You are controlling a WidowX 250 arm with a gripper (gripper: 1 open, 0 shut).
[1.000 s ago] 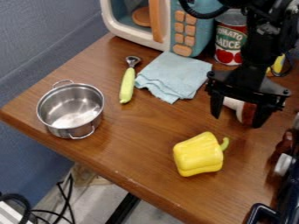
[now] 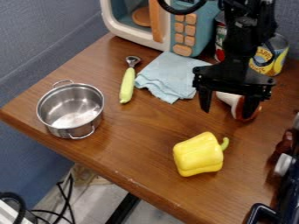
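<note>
My black gripper (image 2: 232, 96) is over the right side of the wooden table, low at a white and orange-red object (image 2: 246, 108) that it partly covers. Whether the fingers are open or closed on that object is hard to tell.
A yellow pepper (image 2: 198, 157) lies at the front, a steel pot (image 2: 70, 108) at the left. A peeler (image 2: 128, 82), a blue cloth (image 2: 170, 77), a toy microwave (image 2: 152, 22) and cans (image 2: 268, 57) are at the back. Dark objects line the right edge.
The gripper has moved left and slightly up in view over the last second, uncovering more of the yellow can at the back right and hiding more of the red one.
</note>
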